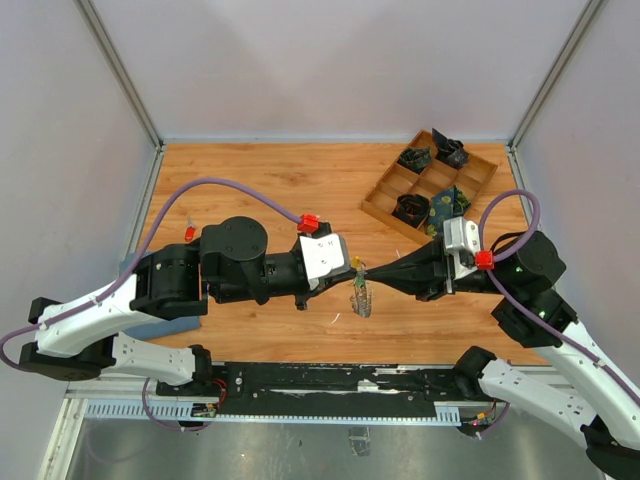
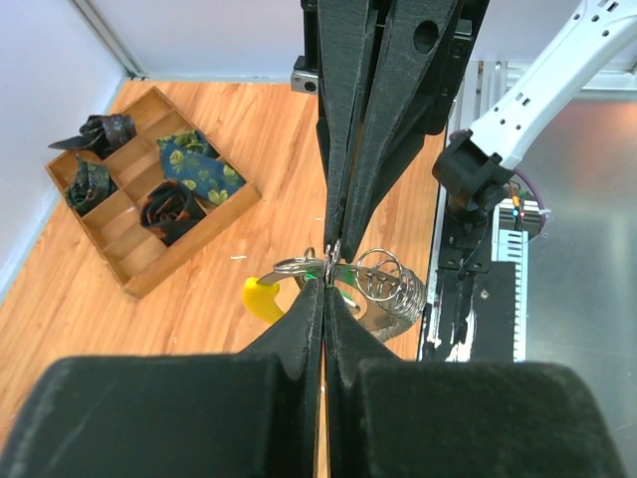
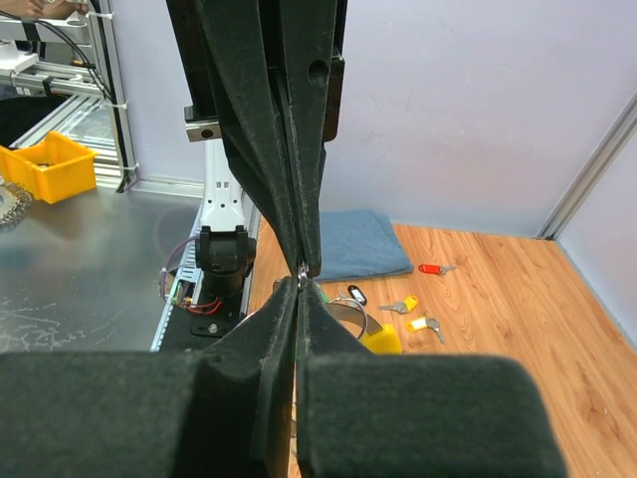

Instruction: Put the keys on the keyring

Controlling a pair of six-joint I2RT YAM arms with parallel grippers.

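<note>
In the top view, the keyring (image 1: 361,299) with its metal bits hangs between the two grippers above the table. My left gripper (image 1: 352,271) comes from the left and my right gripper (image 1: 368,273) from the right, their tips almost meeting. The left wrist view shows wire rings, a coil (image 2: 400,295) and a yellow-headed key (image 2: 261,299) around the meeting tips. Both pairs of fingers are shut, with thin shiny metal pinched at their tips. Several loose keys, one red (image 3: 435,269) and one yellow (image 3: 402,305), lie on the table in the right wrist view.
A wooden divided box (image 1: 380,200) with dark cloth bundles stands at the back right. A folded blue cloth (image 3: 363,247) lies on the left part of the table. Bare wood (image 1: 270,180) spreads behind the arms.
</note>
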